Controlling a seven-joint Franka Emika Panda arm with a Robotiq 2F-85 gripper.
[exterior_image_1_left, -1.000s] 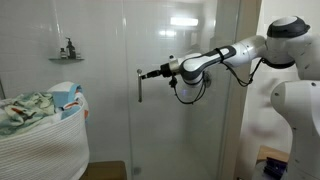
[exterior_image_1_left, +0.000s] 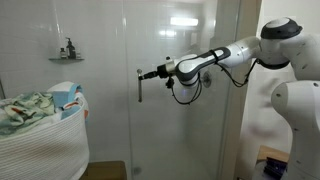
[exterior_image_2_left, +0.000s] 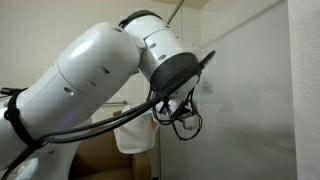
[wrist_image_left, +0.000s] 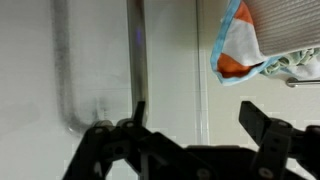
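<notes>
A slim dark vertical handle (exterior_image_1_left: 140, 86) is fixed to the glass door (exterior_image_1_left: 185, 125) in exterior view 1. My gripper (exterior_image_1_left: 145, 75) reaches from the right, level with the handle's upper part. In the wrist view the handle (wrist_image_left: 137, 50) runs down towards the left finger (wrist_image_left: 139, 112), outside the middle of the gap. The fingers of my gripper stand wide apart with nothing between them. Whether a fingertip touches the handle I cannot tell. Exterior view 2 has the fingers hidden behind the arm (exterior_image_2_left: 95, 60).
A white basket (exterior_image_1_left: 45, 150) heaped with cloths stands at left. An orange, white and blue cloth (wrist_image_left: 237, 35) hangs in the wrist view. A small corner shelf (exterior_image_1_left: 67, 60) carries bottles, and a brown box (exterior_image_1_left: 107, 170) lies low beside the basket. Loose cables (exterior_image_1_left: 185, 92) hang from the arm.
</notes>
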